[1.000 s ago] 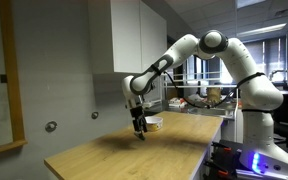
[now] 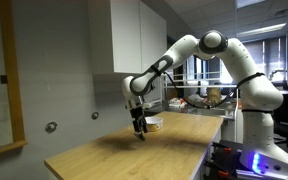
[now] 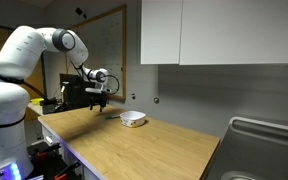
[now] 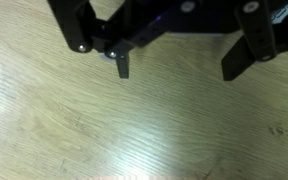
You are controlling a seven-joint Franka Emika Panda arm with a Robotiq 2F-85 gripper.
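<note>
My gripper (image 2: 139, 131) hangs low over the wooden table (image 2: 119, 158), its fingers pointing down. In the wrist view the gripper is open, with fingers set wide apart and only bare wood showing between the tips. A white bowl-like container (image 3: 133, 119) stands on the table; in the first exterior view this white container (image 2: 153, 124) is partly hidden behind the gripper. Near it, in the second exterior view, lies a small dark thing (image 3: 112, 117), too small to make out.
Table surface is clear across the wide stretch right of the white container in the second exterior view. White cabinets (image 3: 224, 40) hang above the table's back side. Part of a pale striped thing (image 4: 287, 10) shows at the wrist view's top right corner.
</note>
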